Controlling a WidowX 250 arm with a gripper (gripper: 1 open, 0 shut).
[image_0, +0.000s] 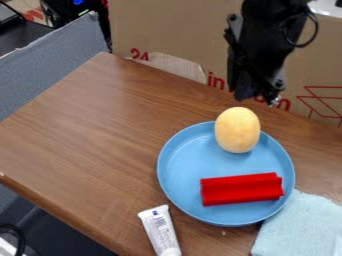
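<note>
My black gripper (257, 85) hangs above the far part of the table, behind and over the blue plate (187, 170); whether anything is between its fingers is too dark and small to make out. On the plate sit an oval yellow object (238, 130), like a mango or potato, and a red rolled object (242, 188) in front of it.
A white tube (159, 230) lies at the table's near edge, and a pale blue cloth (297, 232) at the lower right. The wooden table (94, 125) is clear on the left. A cardboard box (160, 30) stands along the back; a grey padded edge borders the left.
</note>
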